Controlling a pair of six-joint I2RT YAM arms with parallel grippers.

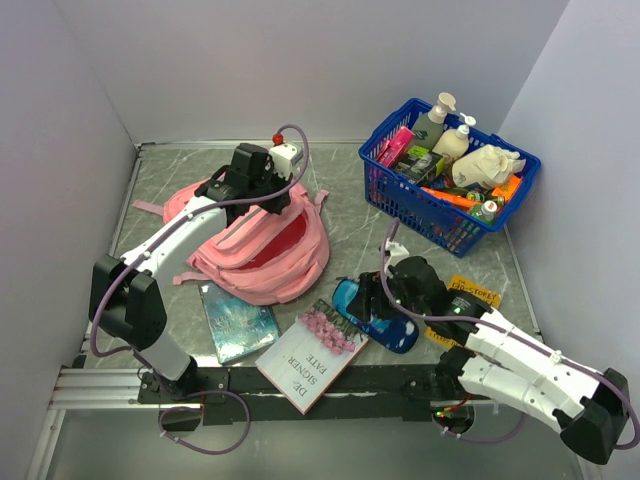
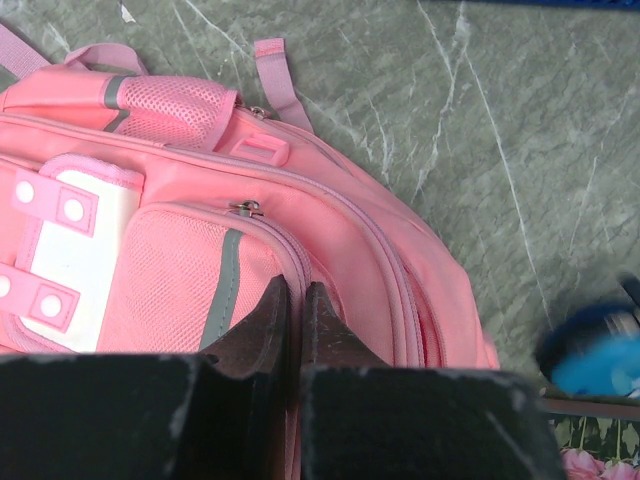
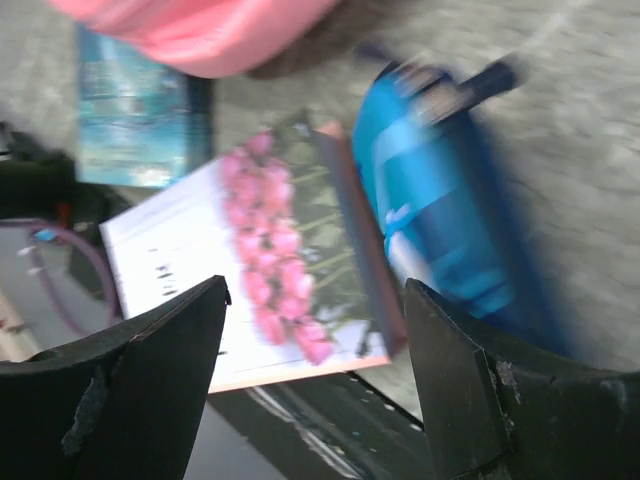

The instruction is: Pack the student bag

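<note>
On the left of the floor lies a pink backpack, its compartment gaping toward the front in the top view. My left gripper is shut on the bag's pink fabric edge beside a zipper. A white "Designer Fate" book with pink flowers lies in front, and a teal book rests partly against the bag. The blue pencil case touches the white book's right side. My right gripper hangs above the book and case, fingers parted, nothing between them. The case is blurred in the right wrist view.
A blue basket full of bottles and packets stands at the back right. A yellow book lies near the right arm. Bare grey floor separates bag and basket. A dark rail runs along the front edge.
</note>
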